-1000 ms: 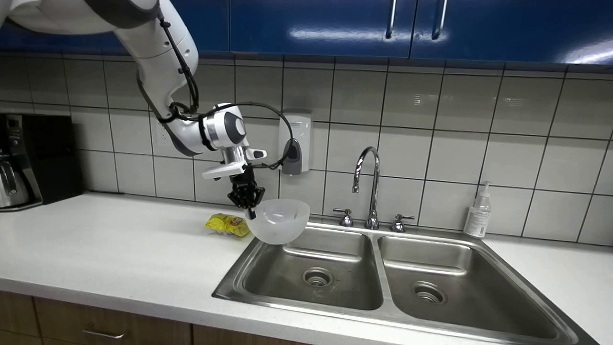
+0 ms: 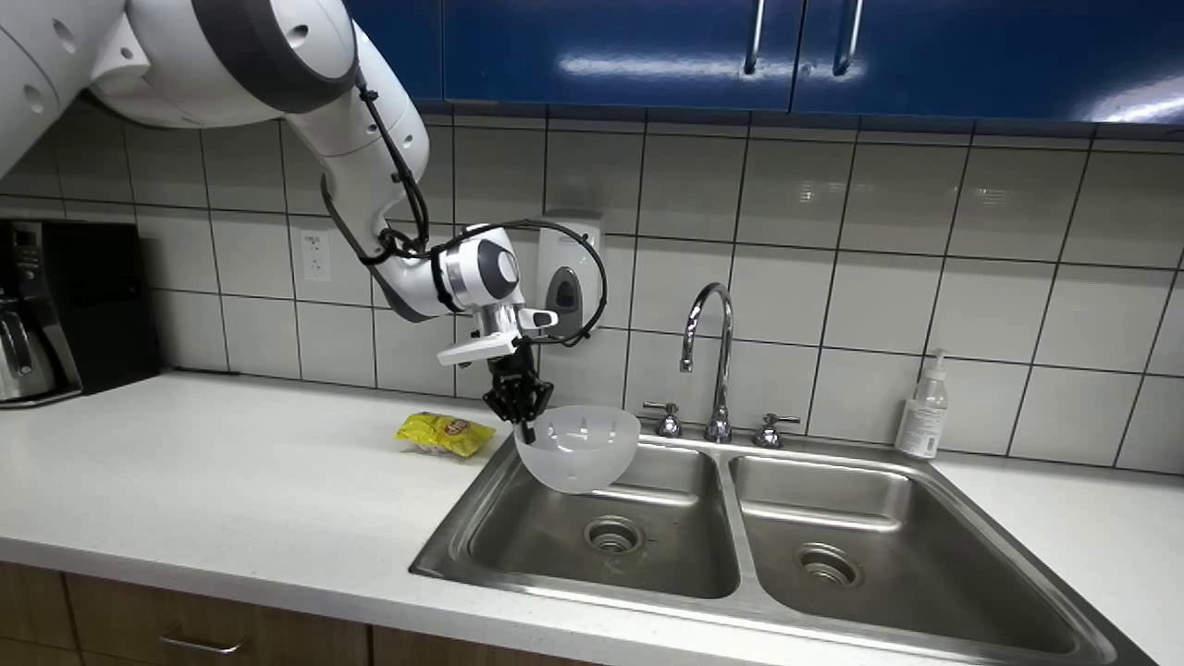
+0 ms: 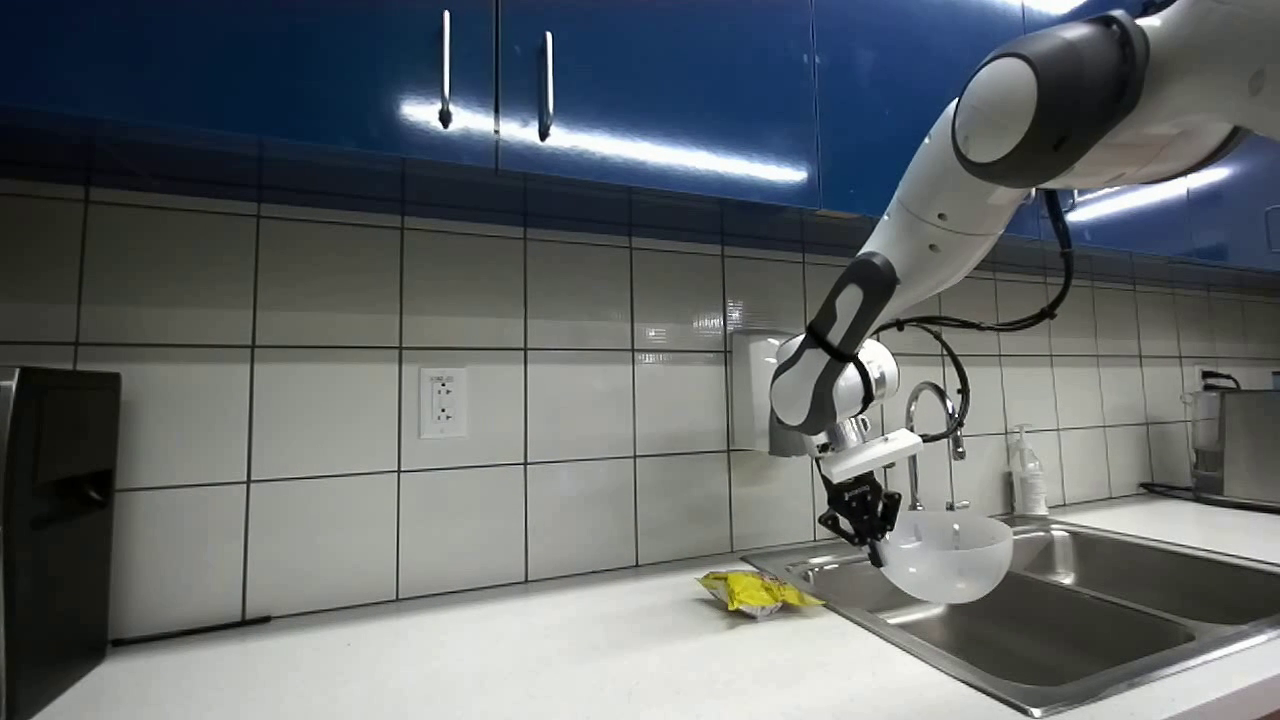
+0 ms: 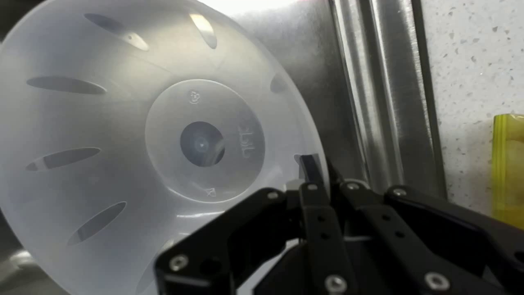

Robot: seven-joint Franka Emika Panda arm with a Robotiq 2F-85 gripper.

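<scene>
A translucent white bowl (image 2: 579,450) with slots in its wall hangs over the back left of the left sink basin (image 2: 677,555). My gripper (image 2: 526,431) is shut on the bowl's left rim, one finger inside the wall and the other outside. In the wrist view the bowl (image 4: 123,123) fills the left side, empty, with the gripper pinching its edge. The second exterior view shows the bowl (image 3: 948,558) roughly upright, its lower part overlapping the sink from that angle; how far it is above the basin floor is hard to tell.
A yellow snack bag (image 2: 446,434) lies on the counter just left of the sink. The faucet (image 2: 721,366) rises behind the basins, and a soap bottle (image 2: 924,411) stands at the back right. Counter space (image 2: 222,466) to the left is otherwise clear.
My gripper has carried the bowl to the right and slightly down, farther over the left basin. The yellow bag has stayed in place.
</scene>
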